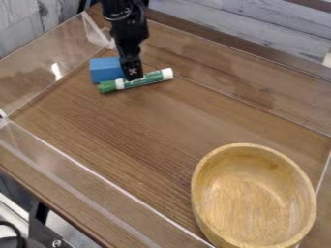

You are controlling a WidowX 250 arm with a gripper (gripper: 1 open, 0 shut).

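Observation:
My gripper point(130, 66) hangs at the upper left of the camera view, open, low beside a blue block point(105, 70). A white and green tube point(135, 81) lies on the wooden table just in front of the block, right under the gripper. Whether the fingers touch either thing is hard to tell.
A round wooden bowl point(254, 194) sits at the lower right of the table point(155, 145). The middle and far right of the table are clear. Clear side panels edge the left, and a pale plank wall runs along the back.

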